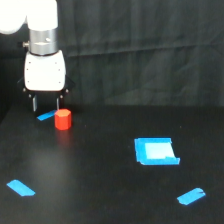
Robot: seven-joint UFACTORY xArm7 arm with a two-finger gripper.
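Note:
My gripper [46, 103] hangs at the upper left, pointing down, below the white body of the arm. Its dark fingers stand apart, with nothing visible between them. A small red block [63, 119], rounded or many-sided, rests on the dark table just right of and slightly below the fingertips. Whether it is nearer to the camera than they are is hard to judge. Toward the right, a white square with a blue border [157, 151] lies flat and empty on the table.
Blue strips mark the table: one [46, 115] beneath the gripper, another [20, 188] at the front left, a third [191, 196] at the front right. The dark table [105, 165] is bare between the block and the square. A black curtain [140, 50] closes off the back.

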